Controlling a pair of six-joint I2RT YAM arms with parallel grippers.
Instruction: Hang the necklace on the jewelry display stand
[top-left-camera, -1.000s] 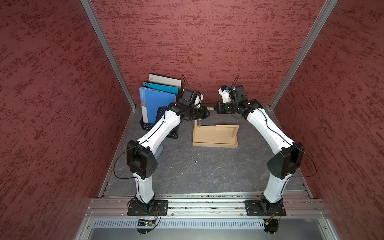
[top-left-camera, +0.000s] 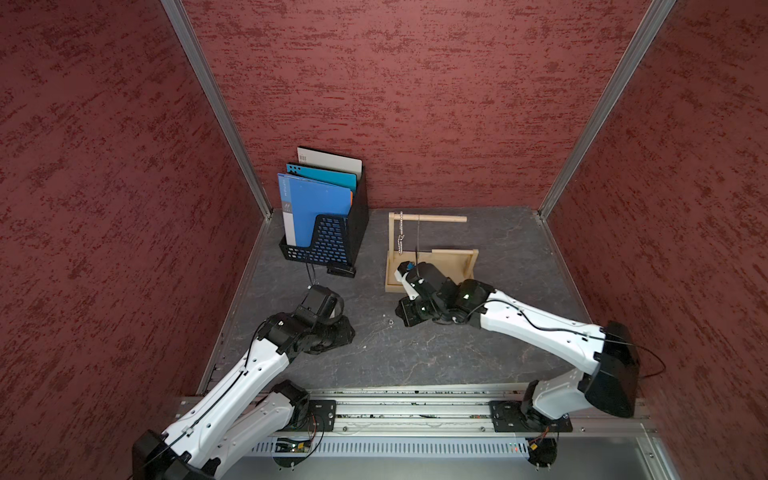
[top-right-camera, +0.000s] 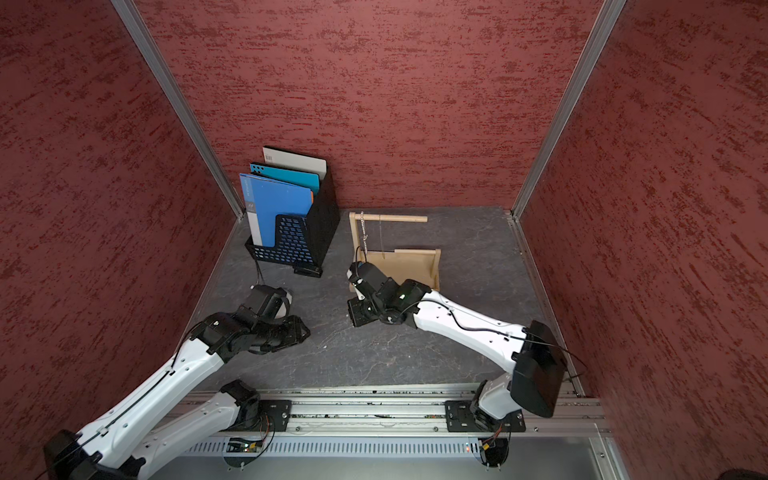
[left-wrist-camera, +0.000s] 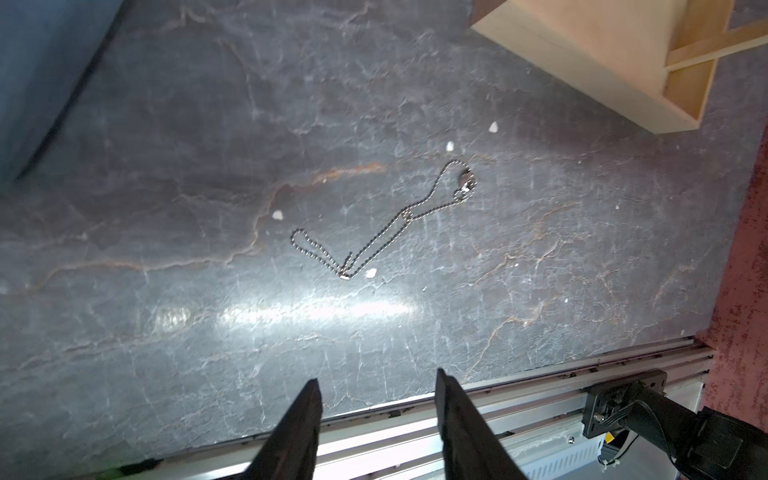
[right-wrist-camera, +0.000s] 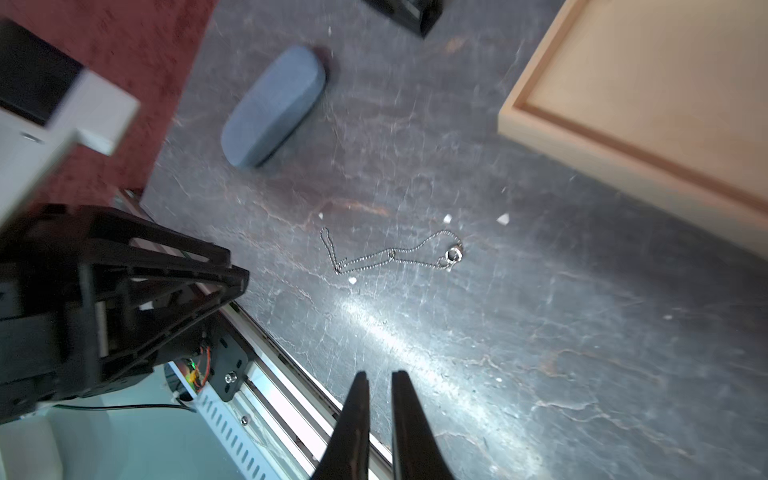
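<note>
A silver bead-chain necklace (left-wrist-camera: 384, 233) lies loosely on the grey table, its small pendant (right-wrist-camera: 453, 254) at one end. Behind it stands the wooden display stand (top-left-camera: 428, 217), with chains hanging from the left part of its bar. My left gripper is open above the table, front left, nothing between its fingers. My right gripper is over the table in front of the stand's tray, its fingers a little apart with nothing between them; the necklace lies on the table beyond them.
A black file holder (top-left-camera: 344, 240) with folders stands back left. A grey-blue oblong case (right-wrist-camera: 272, 104) lies left of the necklace. The wooden tray (right-wrist-camera: 656, 88) is the stand's base. Right of the stand the table is clear.
Both arms have come down and forward from the stand's bar toward the front of the table; the left also moved leftward, the right toward the middle.
</note>
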